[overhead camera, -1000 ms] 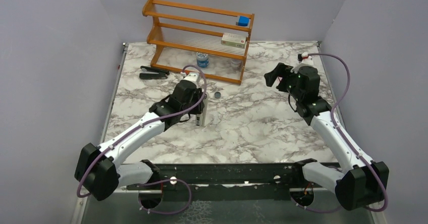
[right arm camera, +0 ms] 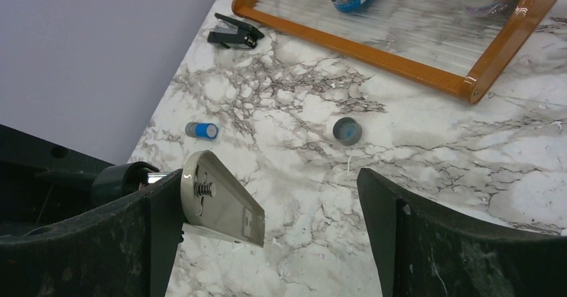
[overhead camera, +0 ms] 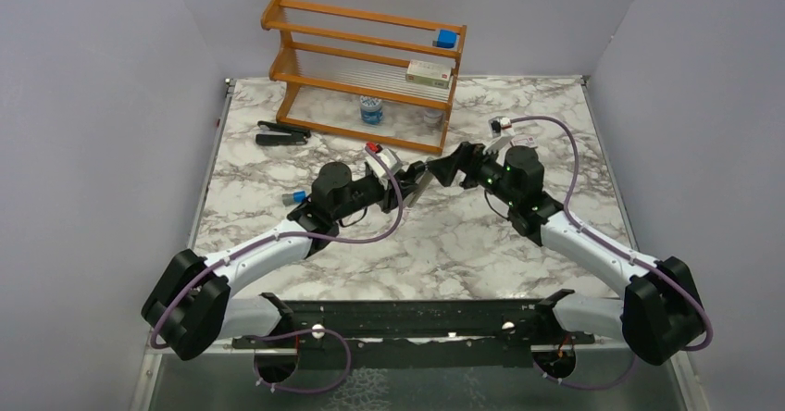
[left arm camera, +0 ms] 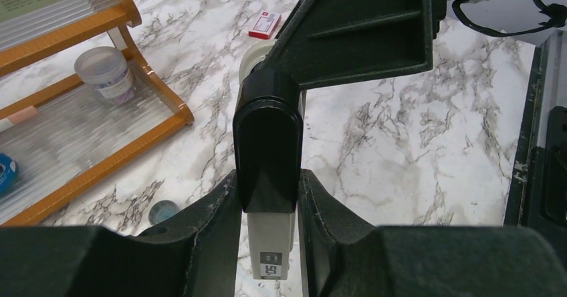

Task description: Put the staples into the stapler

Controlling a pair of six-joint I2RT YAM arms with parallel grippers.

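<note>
My left gripper is shut on a stapler [left arm camera: 269, 156] with a black top and a pale grey base. It holds the stapler off the table, near the middle in the top view. My right gripper stands open at the stapler's front end; the spring and pale front end of the base show beside its left finger [right arm camera: 147, 223]. Whether that finger touches the stapler cannot be told. A small red-and-white box [left arm camera: 265, 25], probably the staples, lies on the marble table beyond the right gripper; it shows just behind the right arm in the top view.
A wooden rack [overhead camera: 366, 82] with jars and a green-white box [overhead camera: 428, 73] stands at the back. A black tool [overhead camera: 282, 134], a blue cylinder [right arm camera: 202, 130] and a round grey cap [right arm camera: 347, 130] lie on the table. The front of the table is clear.
The left gripper has carried the stapler right and turned it. My right gripper has moved left to meet it, and the gap between the two arms has closed.
</note>
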